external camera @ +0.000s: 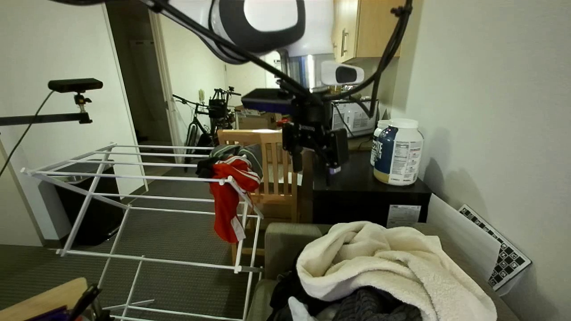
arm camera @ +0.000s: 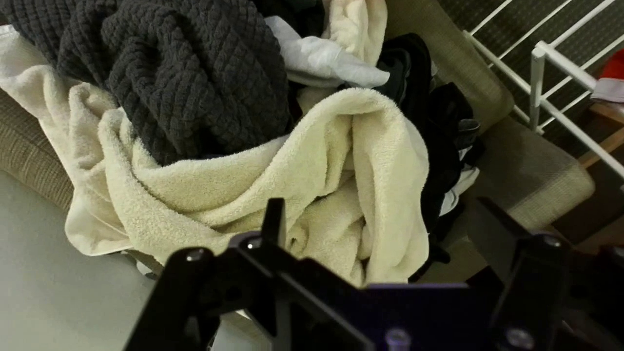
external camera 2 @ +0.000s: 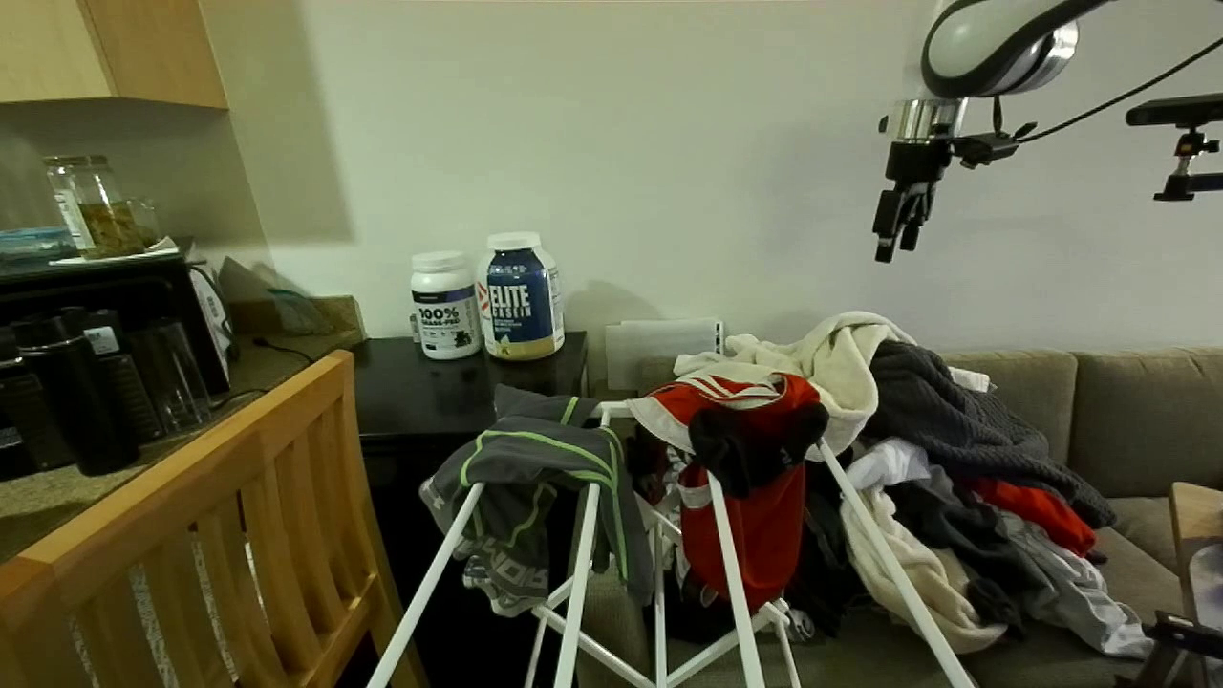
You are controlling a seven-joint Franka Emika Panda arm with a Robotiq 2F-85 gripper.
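My gripper (external camera: pixel 314 163) hangs open in the air, its fingers apart and nothing between them. In the wrist view the gripper looks down over a cream fleece blanket (arm camera: pixel 327 175), which lies bunched on the couch well below the fingertips. A dark grey knitted cloth (arm camera: pixel 193 76) lies against the blanket, with a white cloth (arm camera: pixel 327 61) and black clothes beside it. Red clothing (external camera: pixel 227 206) and a grey garment with green stripes (external camera 2: pixel 539 470) hang over one end of the white drying rack (external camera: pixel 160 262).
Two tubs, one white (external camera 2: pixel 444 304) and one blue (external camera 2: pixel 522 298), stand on the black cabinet (external camera: pixel 348 184) by the wall. A wooden chair (external camera: pixel 275 198) stands behind the rack. Most of the rack's bars are bare. The grey couch (external camera 2: pixel 1129 424) extends along the wall.
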